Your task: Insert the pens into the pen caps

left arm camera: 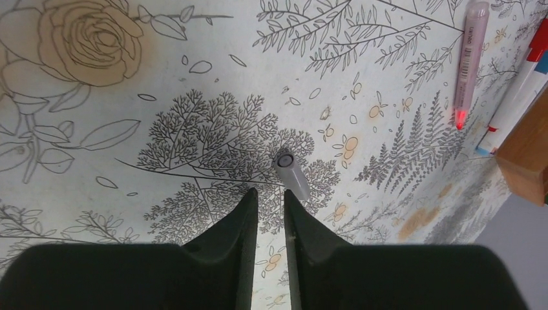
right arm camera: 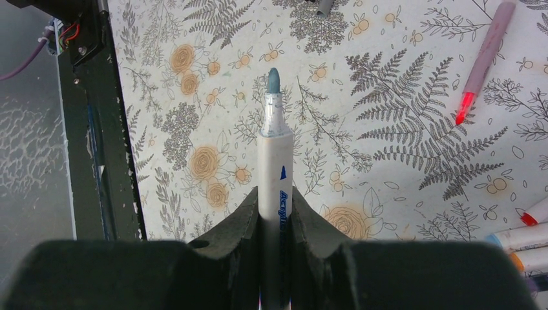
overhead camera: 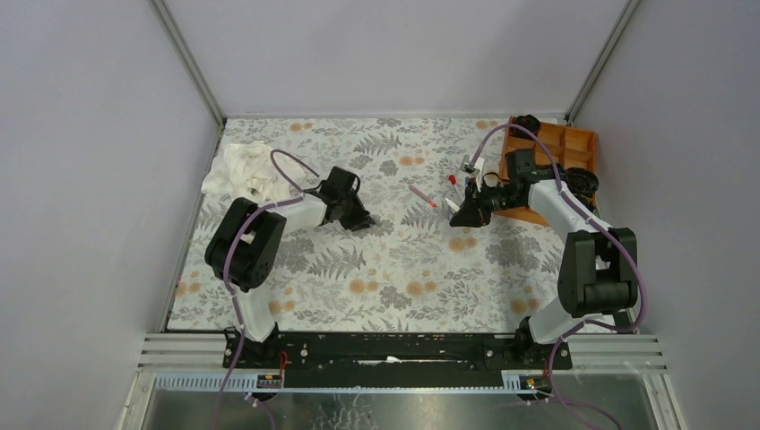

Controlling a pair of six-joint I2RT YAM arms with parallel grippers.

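A grey pen cap (left arm camera: 295,180) is held up off the patterned cloth in the left wrist view, at the fingertips of my left gripper. Those fingers are slightly apart, with a narrow gap and the grey cap at their tips. My right gripper is shut on a white marker (right arm camera: 274,165), whose bare grey-blue tip points away from the fingers. At the top of the right wrist view the cap (right arm camera: 324,8) shows partly. A pink pen (left arm camera: 470,58) with a red tip lies uncapped on the cloth.
An orange compartment box (overhead camera: 575,141) with dark items stands at the right. More markers (right arm camera: 528,237) lie near it, and a white cloth (overhead camera: 244,172) is bunched at the left. Much of the table's middle and front is free.
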